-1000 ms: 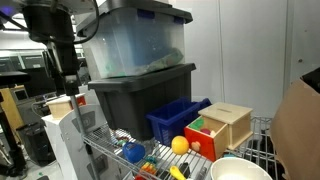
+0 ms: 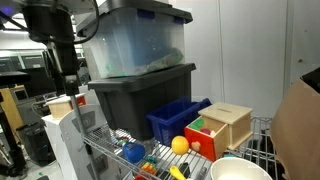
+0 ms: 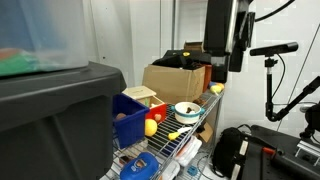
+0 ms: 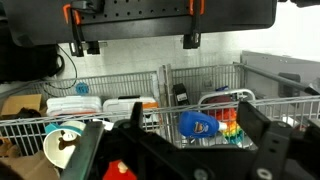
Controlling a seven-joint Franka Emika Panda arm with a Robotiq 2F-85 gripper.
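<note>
My gripper [image 2: 66, 82] hangs at the upper left in exterior view 1, to the left of the wire rack [image 2: 98, 140] and above it. Its fingers are apart with nothing between them. In exterior view 2, the gripper [image 3: 227, 64] is high at the right, in front of the rack's contents. Along the bottom of the wrist view, the gripper shows its fingers spread wide over the wire rack. A blue rounded object [image 2: 134, 152] lies on the rack beside a yellow ball [image 2: 180, 145]. The same blue object [image 4: 197, 124] is visible in the wrist view.
A black bin [image 2: 150, 100] and a clear bin [image 2: 140, 45] stacked on top of it rise from the rack. A blue basket [image 2: 178, 118], wooden box [image 2: 228, 125], white bowl [image 2: 238, 170] and cardboard box [image 2: 302, 125] crowd it. Open floor [image 4: 140, 62] lies beside the rack.
</note>
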